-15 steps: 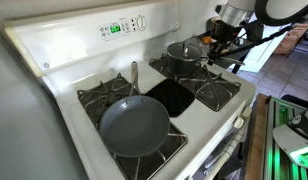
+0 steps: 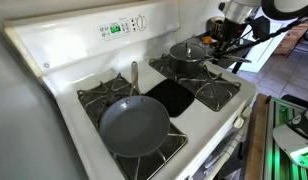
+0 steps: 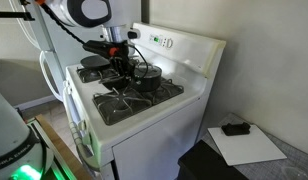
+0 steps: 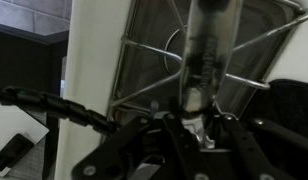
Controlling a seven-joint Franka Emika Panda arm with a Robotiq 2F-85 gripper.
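Observation:
A dark saucepan (image 2: 188,54) stands on the back right burner of the white stove, its handle (image 2: 230,57) pointing to the right. In exterior view 2 the pot (image 3: 146,80) is partly covered by the arm. My gripper (image 2: 220,48) is at the handle side of the pot. In the wrist view a shiny grey handle (image 4: 209,55) runs up from between the fingers, and the gripper is shut on it. The pot's body is out of that view.
A grey frying pan (image 2: 134,125) sits on the left burners. Between the burner sets lies a black flat plate (image 2: 173,96). The front right grate (image 2: 216,93) is bare. In exterior view 2 a white sheet (image 3: 246,146) lies on the floor beside the stove.
The gripper and pot have shifted very slightly in exterior view 1. The frying pan has stayed where it was.

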